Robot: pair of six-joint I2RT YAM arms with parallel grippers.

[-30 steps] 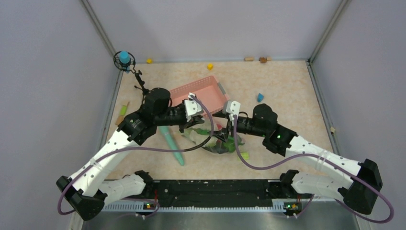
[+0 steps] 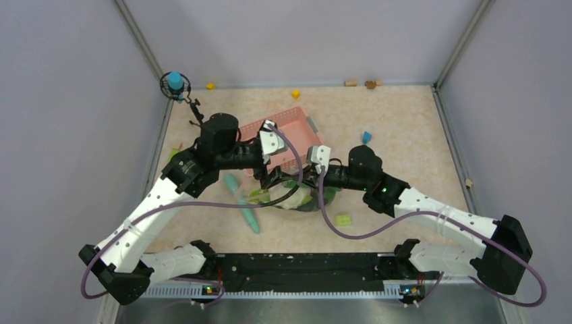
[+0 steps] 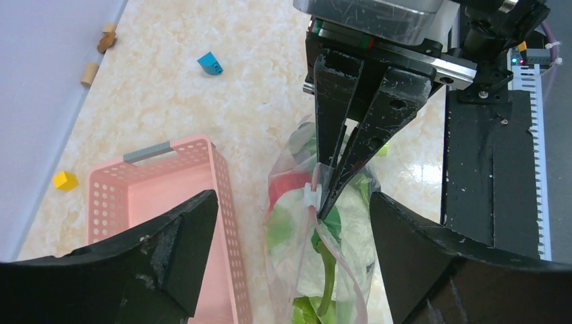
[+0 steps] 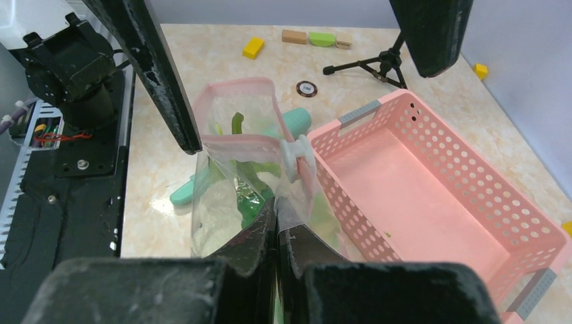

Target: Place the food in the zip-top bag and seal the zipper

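The clear zip top bag (image 3: 290,260) stands on the table holding green, white and red food, with a pink zipper edge and white slider (image 4: 297,156) near its top. My right gripper is shut at the bag's top edge, just beside the slider, with the thin plastic at its fingertips. My left gripper stands open above the bag, its two fingers spread either side of the slider and the right gripper's fingertips.
A pink basket (image 2: 290,128) sits behind the bag. A teal cylinder (image 2: 246,212) lies to the left, small blocks (image 3: 65,181) are scattered around, and the table's back right has a blue block and small wooden pieces on it.
Over the last second my right gripper moved left to the bag's top. My left gripper moved toward the back and slightly left over the last second.
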